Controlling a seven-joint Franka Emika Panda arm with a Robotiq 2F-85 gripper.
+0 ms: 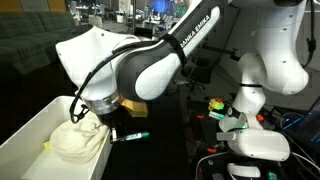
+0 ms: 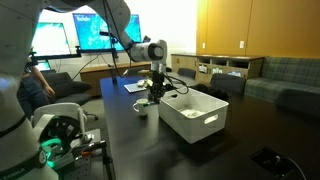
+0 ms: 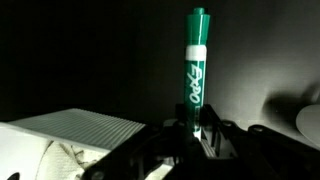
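A green Expo marker (image 3: 195, 65) runs down into my gripper in the wrist view, where the fingers are shut on its lower end. In exterior view 1 the marker (image 1: 136, 136) sticks out to the right of the gripper (image 1: 114, 134), beside the white box (image 1: 95, 170). How far the marker is above the dark table cannot be told. From exterior view 2 the gripper (image 2: 154, 96) is small, between the box (image 2: 195, 127) and a white mug (image 2: 141, 108).
Inside the box lies a pale cloth (image 1: 78, 139). The box wall (image 3: 85, 128) is close to the gripper in the wrist view. Dark table (image 2: 150, 155) in front of the box is clear. A second white arm (image 1: 260, 145) stands at the right.
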